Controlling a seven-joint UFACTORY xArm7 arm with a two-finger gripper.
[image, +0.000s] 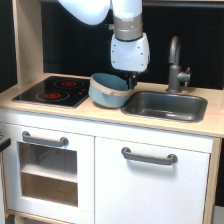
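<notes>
A blue-grey pot (109, 92) with a pale rim is tilted on the counter, between the stove and the sink, its right side lower than its left. My gripper (132, 80) points down at the pot's right rear edge, its dark fingers meeting or overlapping the rim in this view. The fingers are small and dark against the black wall, so whether they grip the rim cannot be made out. The pot's underside, and whether it rests fully on the counter, are hidden.
To the left is a black stove top (53, 91) with red-ringed burners. A dark sink (166, 105) with a tall faucet (177, 68) lies close on the right. Below are an open-fronted shelf (49, 168) and a white cabinet door (150, 190) with a grey handle.
</notes>
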